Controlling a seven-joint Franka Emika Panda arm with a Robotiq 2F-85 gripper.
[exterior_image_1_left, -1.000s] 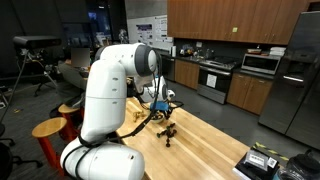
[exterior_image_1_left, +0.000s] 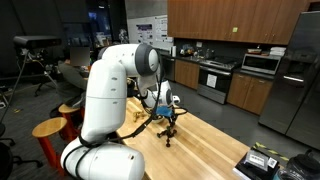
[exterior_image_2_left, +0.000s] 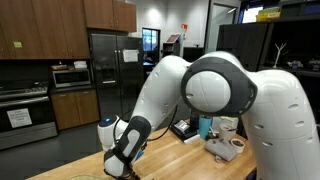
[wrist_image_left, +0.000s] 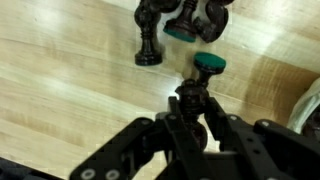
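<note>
In the wrist view my gripper is shut on a dark, turned piece with a green base (wrist_image_left: 209, 62), like a chess piece. The held piece is tilted in this view, and the fingers partly hide it. Beyond it lie more dark pieces: a slim one (wrist_image_left: 149, 48), one with a green base (wrist_image_left: 181, 27) and a curved one (wrist_image_left: 216, 16) cut by the frame's top edge. In exterior view 1 the gripper (exterior_image_1_left: 168, 110) is low over the wooden table, near a cluster of dark pieces (exterior_image_1_left: 168, 131).
A pale round rim (wrist_image_left: 304, 108), with something dark inside, shows at the wrist view's right edge. Dark items (exterior_image_1_left: 258, 161) lie toward the table's right front. Red stools (exterior_image_1_left: 50, 128) stand left. Bare tabletop (exterior_image_1_left: 205, 145) extends right of the gripper.
My gripper has shifted slightly to the right in exterior view 1, closer to the dark cluster. Nothing else has visibly moved.
</note>
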